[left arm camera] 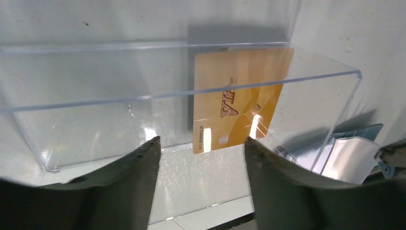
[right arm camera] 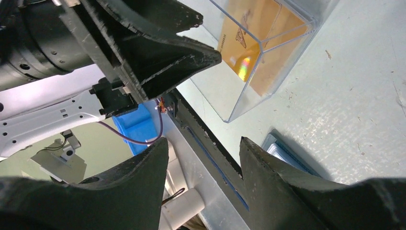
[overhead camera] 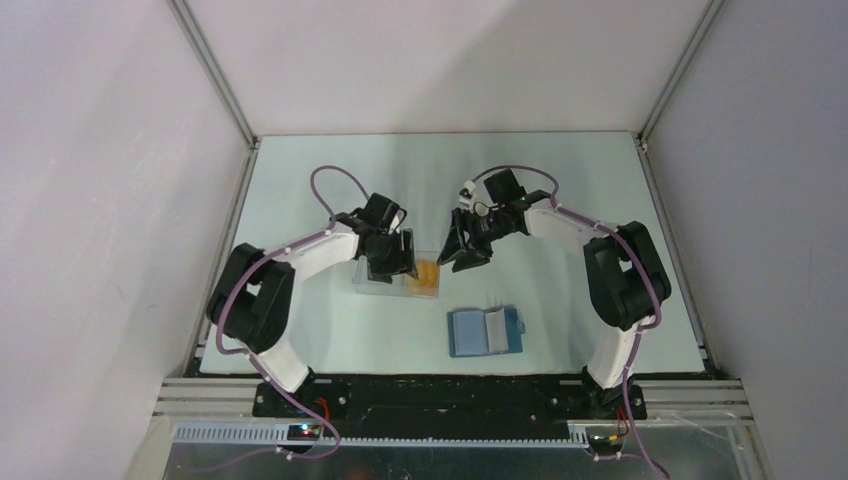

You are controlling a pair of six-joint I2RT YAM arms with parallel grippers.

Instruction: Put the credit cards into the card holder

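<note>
A clear plastic box (overhead camera: 365, 286) lies at mid-table, holding a gold credit card (overhead camera: 422, 280) at its right end; the card (left arm camera: 239, 110) shows through the box in the left wrist view. My left gripper (overhead camera: 395, 260) hangs over the box, fingers parted with nothing between them. My right gripper (overhead camera: 462, 250) stands open just right of the box, empty; in the right wrist view its fingertips (right arm camera: 249, 149) point toward the box (right arm camera: 230, 110). A blue card holder (overhead camera: 470, 332) with a pale flap lies toward the front right.
The white table (overhead camera: 300, 170) is clear at the back and the sides. Its front edge borders a dark rail strip. Both arms reach inward from the front corners, their grippers close together over the middle.
</note>
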